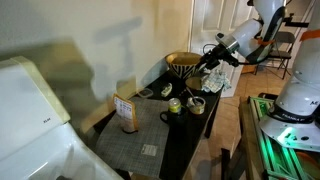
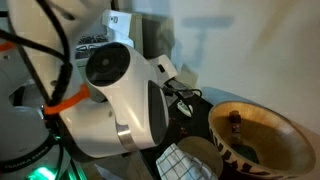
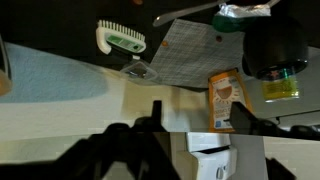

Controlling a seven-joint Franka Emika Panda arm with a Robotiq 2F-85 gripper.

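Note:
My gripper stands open in the wrist view, its dark fingers apart at the bottom and nothing visible between them. Beyond them appear a white brush (image 3: 120,38), a small clear-and-grey item (image 3: 140,70) and an orange packet (image 3: 228,98). At the right are a black mug (image 3: 277,48) and a jar (image 3: 280,85) with a yellow-green label. In exterior view 1, the white arm (image 1: 240,42) reaches in from the right, its end near the large wooden basket (image 1: 183,65). In exterior view 2 the arm hides the fingers.
A dark counter carries a grey mat (image 1: 125,148), a pot (image 1: 196,105) and the packet near the wall. The basket (image 2: 260,140) holds a dark bottle (image 2: 235,128). A checked cloth (image 2: 183,168) lies beside it. The mat's middle is mostly free.

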